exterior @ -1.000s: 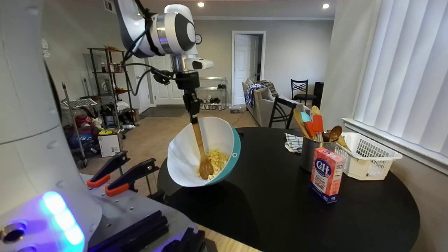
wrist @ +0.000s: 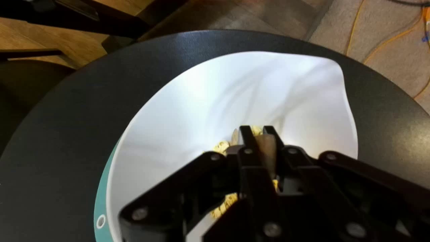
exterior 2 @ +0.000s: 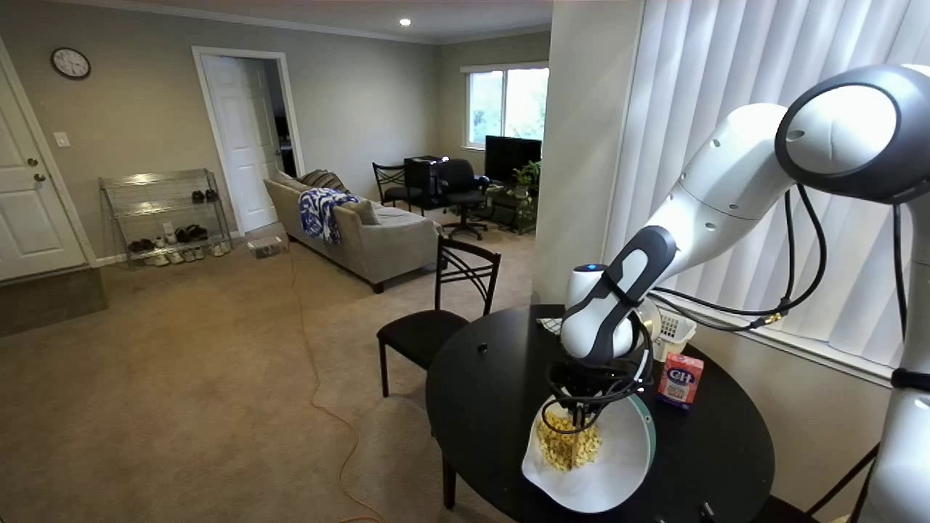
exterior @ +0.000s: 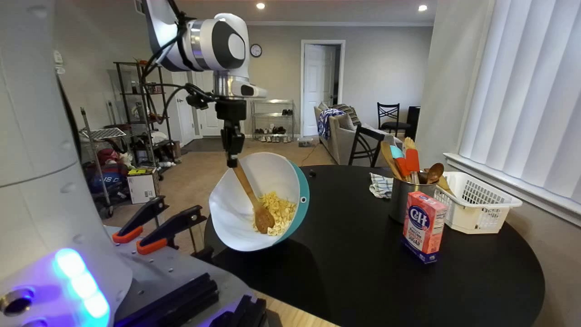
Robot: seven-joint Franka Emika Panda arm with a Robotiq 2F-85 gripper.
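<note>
A wooden spoon slants down from my gripper, which is shut on its handle. Its head rests among pale yellow pieces of food inside a bowl, white within and teal outside. The bowl is tipped steeply, its mouth facing the robot base, at the near left part of the black table. From above, in the wrist view, the handle shows between the dark fingers, with the white bowl beneath; the gripper hides much of the food. In the second exterior view the arm's cables partly cover the food.
A pink sugar box stands right of the bowl. Behind it are a metal utensil holder, a white basket and a checked cloth. The middle of the black table is clear.
My gripper has moved left in exterior view 1, and the spoon now leans more. The bowl has shifted slightly left and its near rim sits lower.
</note>
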